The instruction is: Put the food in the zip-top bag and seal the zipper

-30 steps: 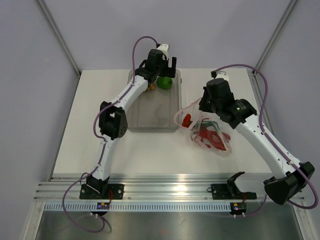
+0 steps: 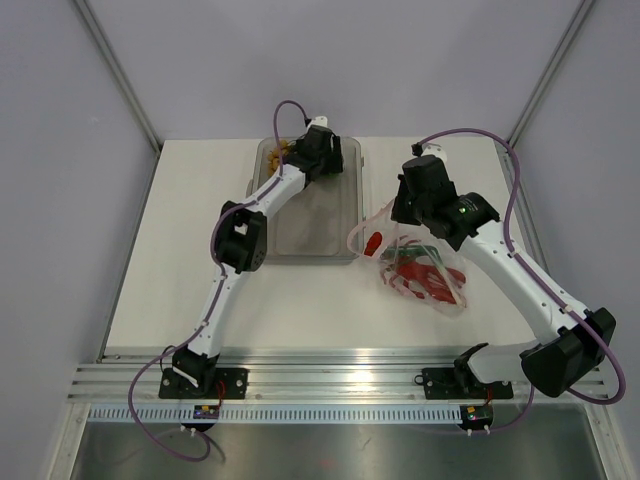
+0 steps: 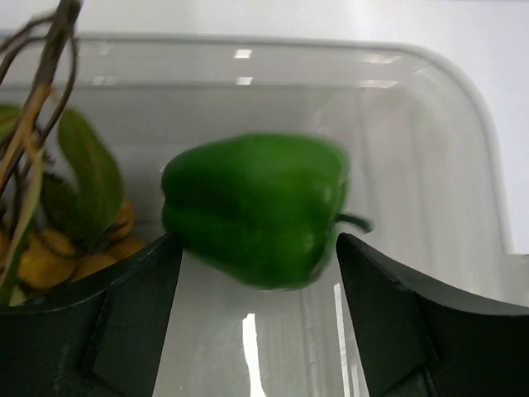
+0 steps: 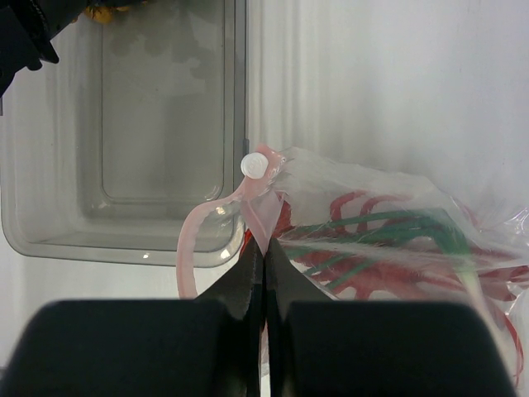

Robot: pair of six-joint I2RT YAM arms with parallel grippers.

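Observation:
A green pepper (image 3: 252,207) with a short stem lies in the clear bin (image 2: 310,225). My left gripper is part open over it, one fingertip near each side. I cannot tell whether the fingers touch it, and in the top view the arm hides the pepper. The zip top bag (image 2: 425,275) lies on the right of the table with red and green food inside. On the pink-edged mouth of the bag, my right gripper is shut, its fingers together around a thin fold. The mouth gapes toward the bin.
Beside the pepper in the bin are yellow fruits (image 3: 50,260) with leaves and a brown stem (image 3: 37,107). The bin's right wall stands close to the bag. The front and left of the table (image 2: 230,310) are clear.
My left gripper has come down over the pepper, which showed in the top view before, and its fingers stand closer together. The right gripper and the bag's mouth have shifted slightly.

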